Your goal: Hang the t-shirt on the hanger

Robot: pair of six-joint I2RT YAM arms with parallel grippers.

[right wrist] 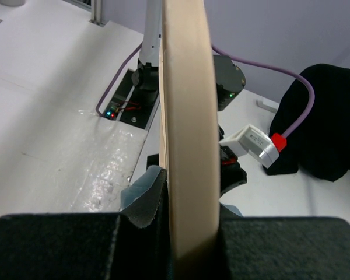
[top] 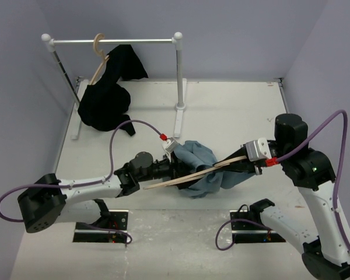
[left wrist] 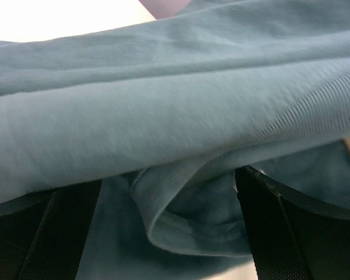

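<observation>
The blue-grey t shirt (top: 196,154) lies crumpled on the table between the two arms. My left gripper (top: 176,169) is at its left side, partly over the cloth. In the left wrist view its black fingers (left wrist: 289,230) stand wide apart, with folds of the shirt (left wrist: 181,116) between and above them. A wooden hanger (top: 189,176) slants across the front of the shirt, its free end reaching left past the left gripper. My right gripper (top: 227,164) is shut on the hanger, whose pale bar (right wrist: 191,128) rises from between the fingers. The hanger's hook is not visible.
A white rack (top: 114,41) stands at the back left, with a black garment (top: 107,96) on a wooden hanger (top: 98,44). The table's back right (top: 239,111) is clear. Purple cables (top: 340,151) loop beside both arms.
</observation>
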